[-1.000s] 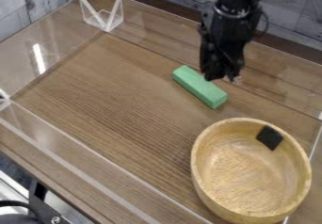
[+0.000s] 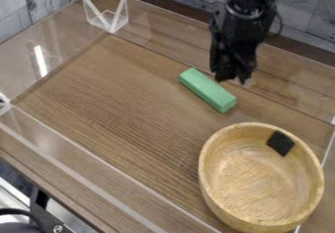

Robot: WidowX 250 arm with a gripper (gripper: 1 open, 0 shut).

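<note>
The black robot arm reaches down from the top right, its gripper (image 2: 230, 72) low over the table just above and right of a green block (image 2: 207, 90). The gripper's fingers look close together with nothing visible between them, though they are small and dark. The green block lies flat on the wooden table (image 2: 105, 100), apart from the gripper as far as I can tell.
A round beige bin (image 2: 256, 183) with a black patch on its rim fills the lower right. A clear plastic piece (image 2: 108, 12) stands at the upper left. Cables lie at the lower-left edge. The middle and left of the table are clear.
The green block and the bin have not moved.
</note>
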